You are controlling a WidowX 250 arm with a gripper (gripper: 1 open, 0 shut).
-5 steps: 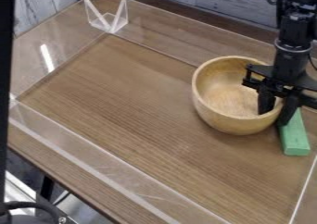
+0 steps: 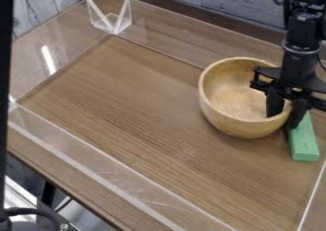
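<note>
A tan wooden-looking bowl [image 2: 230, 96] sits on the right part of the table, slightly tilted. My black gripper [image 2: 284, 106] reaches down from the upper right over the bowl's right rim, its fingers shut on that rim; the exact contact is partly hidden by the dark fingers. A green rectangular block [image 2: 303, 142] lies beside the bowl on the right, partly under the gripper.
The wooden table [image 2: 114, 130] is clear across its left and front. A clear V-shaped holder [image 2: 110, 17] stands at the back left. A wall runs behind, and clear strips edge the table.
</note>
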